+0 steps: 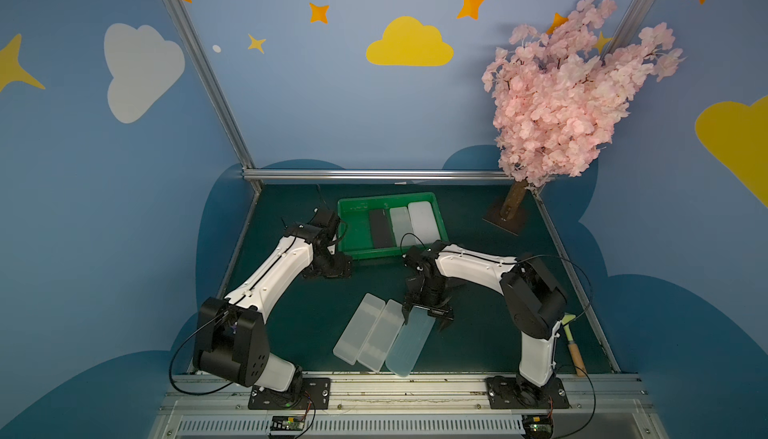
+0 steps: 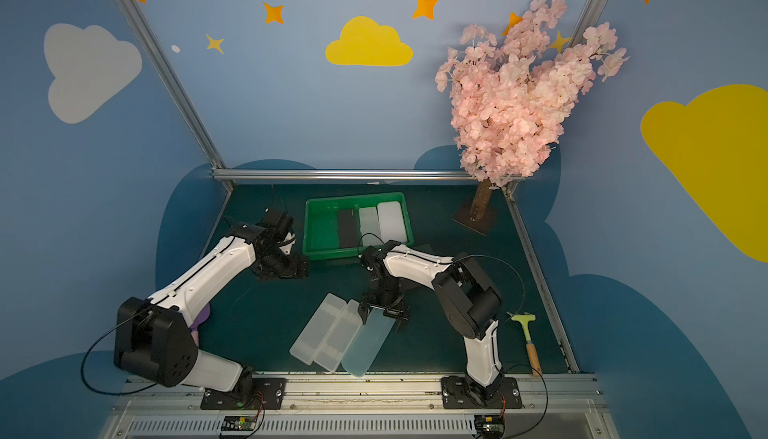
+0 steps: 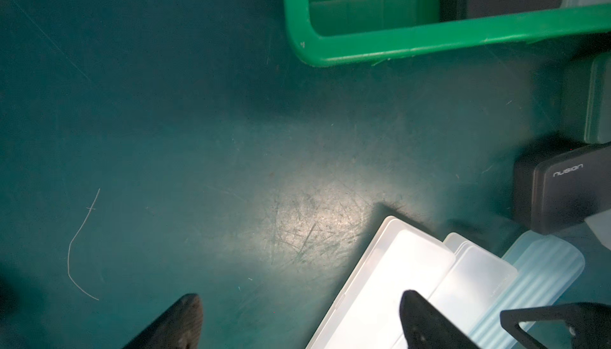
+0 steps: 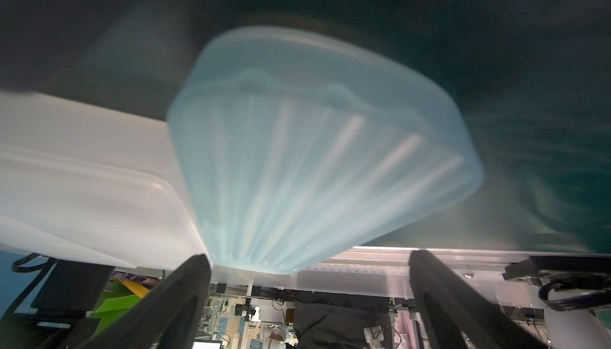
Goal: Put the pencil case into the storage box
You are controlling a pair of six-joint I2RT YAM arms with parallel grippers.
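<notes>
The green storage box (image 1: 352, 227) holds several cases in its right part. My left gripper is open over bare mat left of the loose cases, just in front of the box. Loose on the front mat lie two translucent white cases (image 1: 360, 327) and a light blue ribbed case (image 4: 312, 171). My open right gripper is low over the blue case's far end, nothing seen held. A black case (image 3: 566, 186) and a dark green one (image 3: 588, 97) lie behind it, partly hidden by the right arm.
A blossom tree (image 1: 512, 207) stands at the back right. A small green-headed tool with a wooden handle (image 2: 530, 351) lies at the right edge. A purple object (image 2: 200, 319) at the left is mostly hidden. The mat left of the box is clear.
</notes>
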